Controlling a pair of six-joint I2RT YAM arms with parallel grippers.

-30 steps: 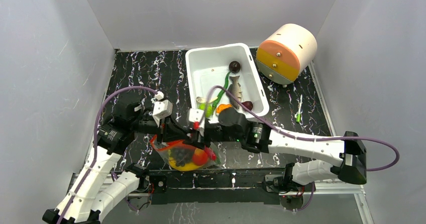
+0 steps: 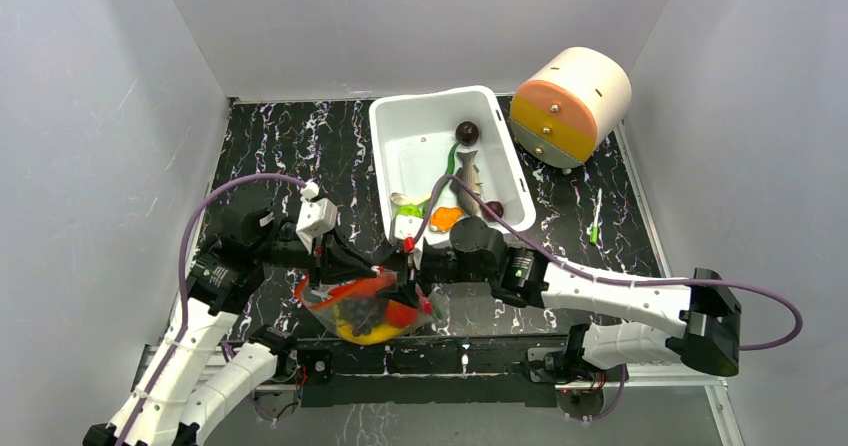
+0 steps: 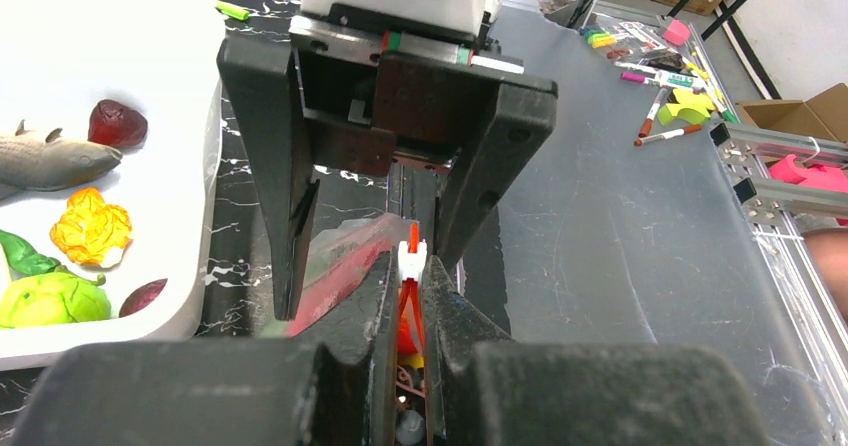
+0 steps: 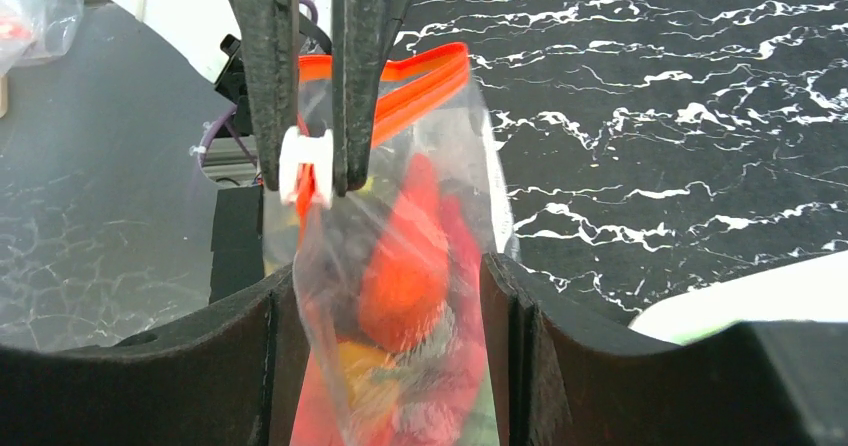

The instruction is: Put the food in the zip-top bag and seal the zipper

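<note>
The clear zip bag (image 2: 375,314) with an orange zipper band lies at the table's front edge, holding yellow, red and dark food. My left gripper (image 2: 373,270) is shut on the white zipper slider (image 4: 305,164), with orange band showing just beside it. Facing it, my right gripper is open, its fingers spread on either side of the bag as seen in the right wrist view. Whether they touch the film cannot be told. Through the plastic a red-orange food piece (image 4: 405,276) shows. Part of the zipper is hidden beneath the grippers in the top view.
Behind the grippers stands a white bin (image 2: 420,131) with a fish (image 2: 468,181), an orange-yellow food piece (image 2: 445,219) and other food. A round drawer box (image 2: 570,106) and a green-handled tool (image 2: 595,221) are at the right. The two arms stand very close together.
My right gripper shifted right. The left gripper has barely moved. The bag's upper part has shifted slightly.
</note>
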